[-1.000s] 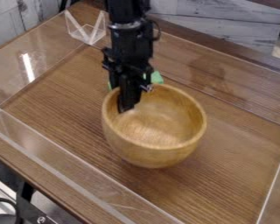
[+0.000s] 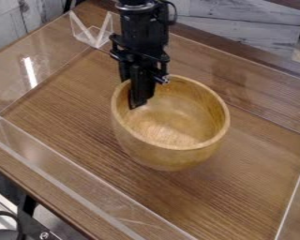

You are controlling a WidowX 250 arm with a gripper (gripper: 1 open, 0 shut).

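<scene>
A large yellow-tan wooden bowl (image 2: 176, 127) is held up in the middle of the view, tilted toward the camera so its inside shows. My black gripper (image 2: 138, 86) comes down from the top and is shut on the bowl's upper left rim. The fingertips are partly hidden at the rim.
The wooden table (image 2: 71, 150) is largely clear on the left and at the front right. A clear plastic object (image 2: 93, 26) stands at the back left. A pale marbled surface runs along the back.
Since a second ago my gripper and the bowl in it have moved up and a little right, toward the back. A small green thing seen behind them earlier is now hidden.
</scene>
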